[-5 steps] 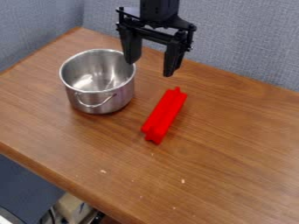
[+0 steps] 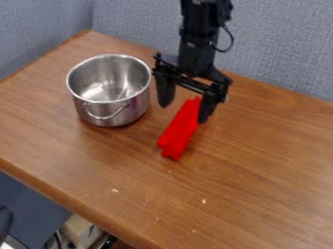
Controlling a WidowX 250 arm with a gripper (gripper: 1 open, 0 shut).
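My black gripper (image 2: pixel 184 92) is open and low, with its fingers on either side of the upper end of a red elongated object (image 2: pixel 177 136). The red object lies slanted on the wooden table (image 2: pixel 247 185). Whether the fingers touch it is hard to tell.
A steel pot (image 2: pixel 109 89) with a wire handle stands to the left of the gripper, close to it. The table's right side and front are clear. Grey padded walls line the back, and the table's left front edge drops off to a dark floor area.
The gripper has moved down and slightly to the right, reaching the red object's upper end. The pot and red object look unmoved.
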